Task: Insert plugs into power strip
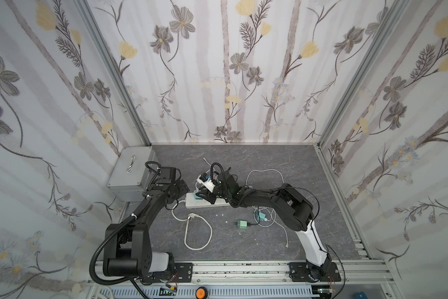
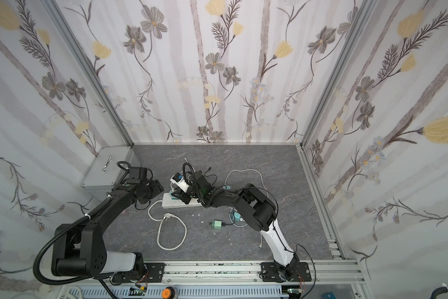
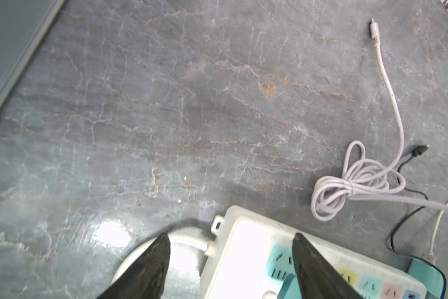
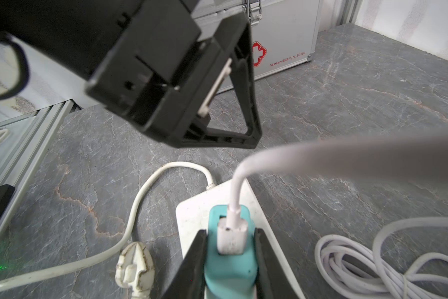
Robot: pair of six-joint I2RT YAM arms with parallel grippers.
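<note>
The white power strip (image 1: 194,202) lies on the grey floor, its near end bare beside colored sockets (image 3: 281,264) in the left wrist view. A teal plug (image 4: 232,271) with a white cable stands over the strip, and my right gripper is shut on it. Whether its prongs are in a socket is hidden. My left gripper hovers left of the strip's end with its fingers apart and nothing held. A light green plug (image 1: 242,224) and another teal plug (image 1: 262,216) lie on the floor in front.
A silver case (image 1: 130,167) stands at the left. The strip's white cord loops in front with its own plug (image 4: 135,269). A coiled white cable (image 3: 356,184) lies behind the strip, near a black connector (image 3: 420,149).
</note>
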